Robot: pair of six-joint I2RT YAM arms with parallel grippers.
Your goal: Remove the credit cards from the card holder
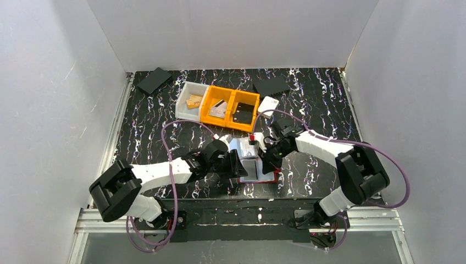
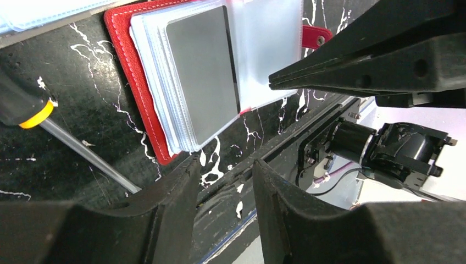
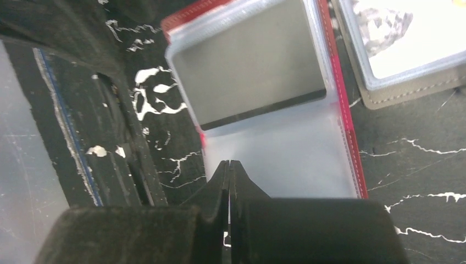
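The red card holder (image 2: 148, 110) lies open near the table's front, a grey card (image 2: 200, 71) in one clear sleeve and an empty-looking sleeve (image 3: 275, 148) on the other side. My left gripper hangs above its left part, fingers parted with nothing visible between them. My right gripper is over the right sleeve, fingertips together; whether they pinch any of it is hidden.
A second, grey card holder (image 3: 401, 96) lies just behind. A screwdriver (image 2: 88, 151) lies left of the red holder. Orange and clear bins (image 1: 229, 90), a white box (image 1: 268, 104) and dark slabs (image 1: 155, 78) stand farther back.
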